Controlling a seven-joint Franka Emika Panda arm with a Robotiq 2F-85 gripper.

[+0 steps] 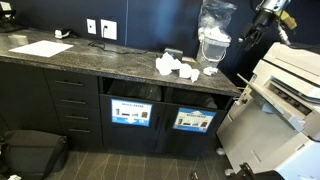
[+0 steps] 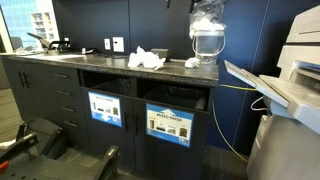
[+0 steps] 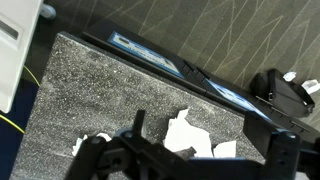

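Note:
My gripper hangs high over the counter, its dark fingers spread apart with nothing between them. In exterior view 1 that gripper (image 1: 248, 40) is at the upper right, beside a clear bucket (image 1: 212, 48) with plastic bagging on top. Crumpled white paper (image 1: 175, 66) lies on the dark speckled counter (image 1: 120, 65), left of the bucket. From the wrist, white paper (image 3: 186, 134) shows well below and between the fingers, and a smaller white scrap (image 3: 92, 140) lies to the left.
Two openings with labelled fronts, one marked mixed paper (image 2: 168, 124), sit under the counter. A large pale machine (image 1: 285, 110) stands at the right. A flat white sheet (image 1: 41, 48) and cables (image 1: 110, 48) lie on the left counter. Its middle is mostly clear.

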